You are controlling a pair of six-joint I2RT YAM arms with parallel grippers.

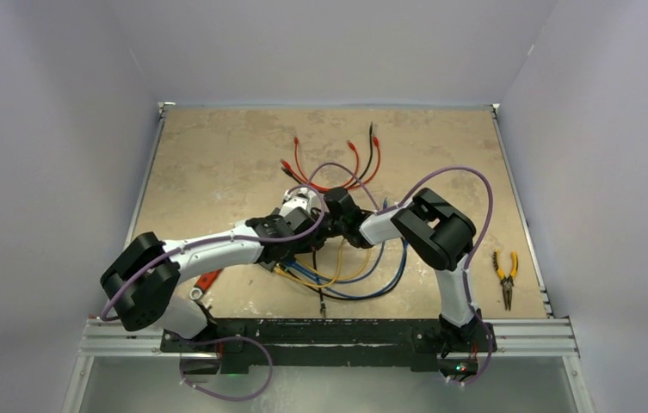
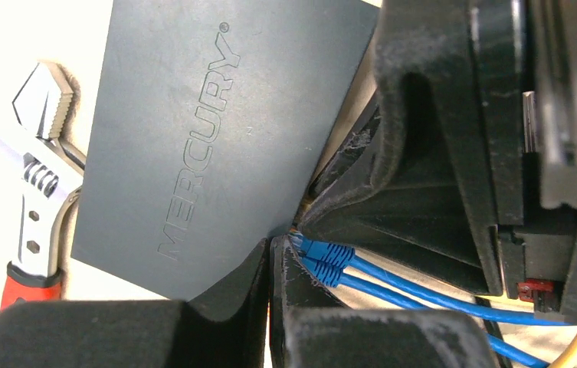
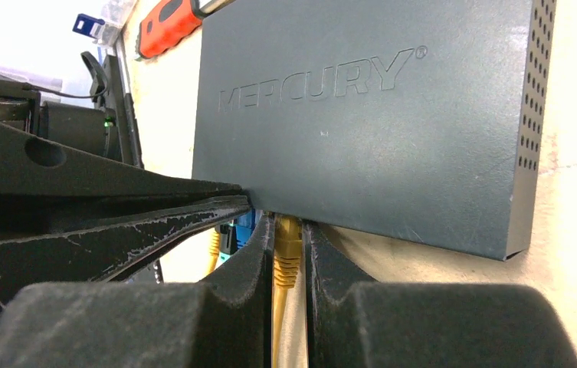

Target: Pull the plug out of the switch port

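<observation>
The black MERCURY switch [image 3: 362,130] fills much of both wrist views; in the top view the arms mostly cover it. At its port edge my right gripper is shut on a yellow plug [image 3: 287,249], whose cable runs down between the fingers. Whether that plug is seated in its port is hidden. My left gripper has its fingers closed, fingertips at the switch's edge beside blue plugs [image 2: 328,253]; nothing shows between them. The right gripper's black body stands close on the right of the left wrist view.
An adjustable wrench with red handle [image 2: 36,222] lies left of the switch. Red and black cables [image 1: 350,163] lie at the back, yellow-handled pliers [image 1: 506,277] at the right. Blue, yellow and black cables [image 1: 363,297] loop in front. The grippers crowd each other at the switch.
</observation>
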